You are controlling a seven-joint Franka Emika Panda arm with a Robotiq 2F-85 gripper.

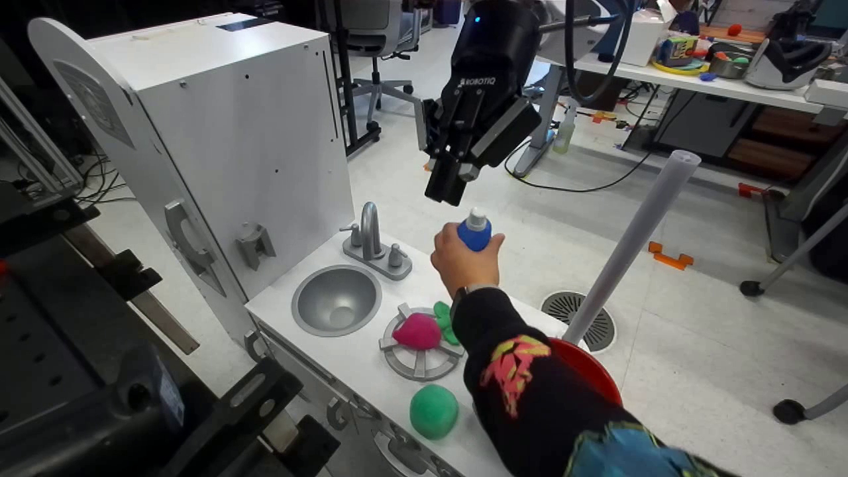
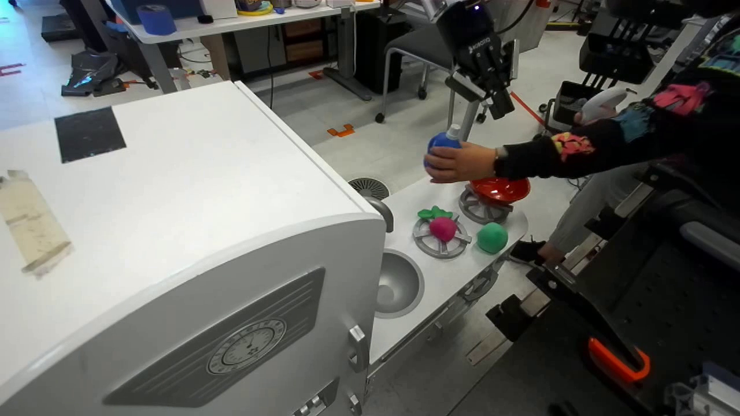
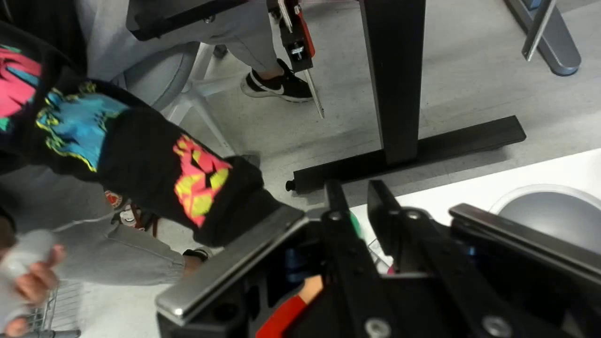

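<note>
A person's hand (image 1: pixel 460 266) is wrapped around the blue bottle (image 1: pixel 474 234) with the white cap, above the toy kitchen counter. Over it, my gripper (image 1: pixel 454 187) hangs tilted, its tips close to the cap but seemingly apart from it. In the wrist view the fingers (image 3: pixel 336 205) stand with a narrow gap, and the counter shows through it; I see nothing held there. Exterior view 2 has the bottle (image 2: pixel 444 141) upright in the hand, under and left of my gripper (image 2: pixel 500 111).
The black-sleeved arm (image 1: pixel 525 373) reaches across the counter, partly covering the red bowl (image 1: pixel 597 373). A pink toy (image 1: pixel 417 331) with green leaves lies on one burner, a green ball (image 1: pixel 434 412) near the front edge. Sink (image 1: pixel 337 301) and faucet (image 1: pixel 370 230) are at the left.
</note>
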